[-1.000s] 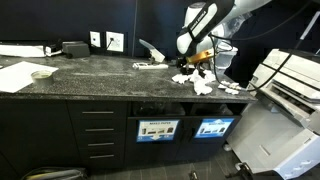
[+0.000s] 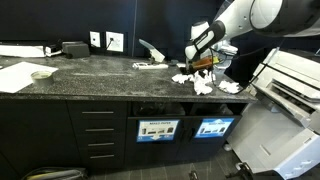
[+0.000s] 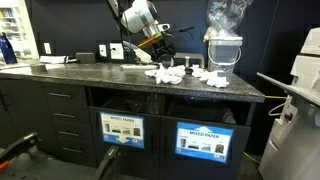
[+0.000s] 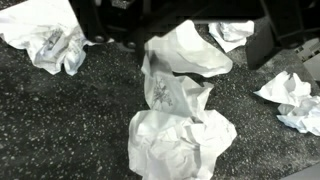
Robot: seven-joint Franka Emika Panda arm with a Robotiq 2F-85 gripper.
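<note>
Crumpled white papers (image 4: pixel 180 143) lie on the dark speckled counter, several of them in a loose cluster. My gripper is open above them in the wrist view, its dark fingers at the top of the picture. One paper (image 4: pixel 187 50) shows in the gap between the fingers, which are not closed on it. Another paper (image 4: pixel 45 35) lies to the left, and further ones (image 4: pixel 292 98) to the right. In exterior view 2 the gripper (image 3: pixel 166 52) hangs over the heap of papers (image 3: pixel 168 74); whether it touches them cannot be told.
Below the counter (image 3: pixel 80 72) are two openings with blue "Mixed Paper" signs (image 3: pixel 204 141). A clear container (image 3: pixel 223 52) stands at the back, near the papers. A small roll of tape sits far left. The counter's middle is mostly clear.
In exterior view 1 the arm has shifted to the right, and its upper link now shows larger and lower. The papers look much the same.
</note>
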